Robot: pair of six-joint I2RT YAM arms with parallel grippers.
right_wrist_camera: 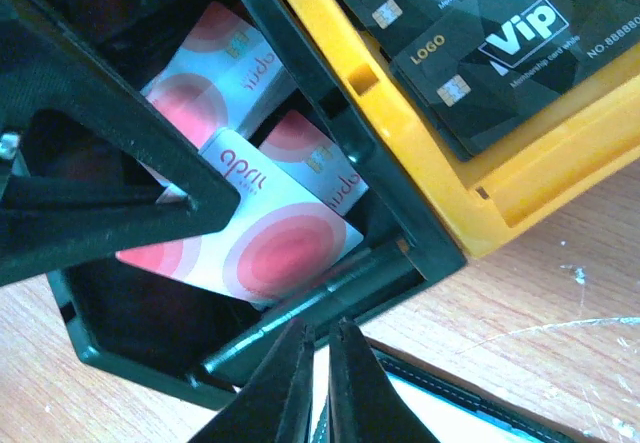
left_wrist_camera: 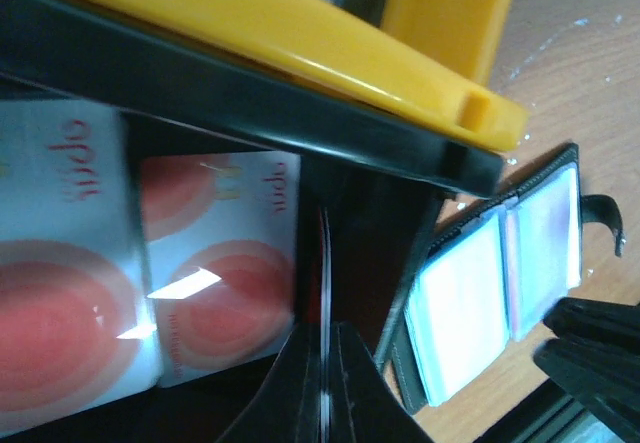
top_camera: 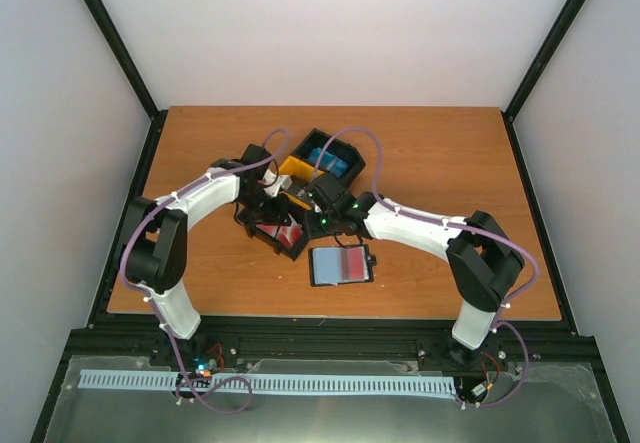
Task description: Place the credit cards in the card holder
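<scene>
My left gripper (top_camera: 276, 219) is shut on a credit card, seen edge-on as a thin upright line (left_wrist_camera: 325, 263) between its fingers in the left wrist view. The right wrist view shows this white card with red circles (right_wrist_camera: 285, 248), tilted over the black box (right_wrist_camera: 140, 388). More red-circle cards (left_wrist_camera: 235, 263) lie inside that box. The open card holder (top_camera: 340, 265), with clear sleeves and a black strap, lies on the table in front of the box. My right gripper is shut near the holder and the box's corner, with only a narrow gap and no card visible in it.
A yellow tray (right_wrist_camera: 480, 198) holding black VIP cards (right_wrist_camera: 510, 48) adjoins the black box. Behind it stands another black box with blue contents (top_camera: 328, 161). The table (top_camera: 450, 163) is clear on the right. Both grippers are close together.
</scene>
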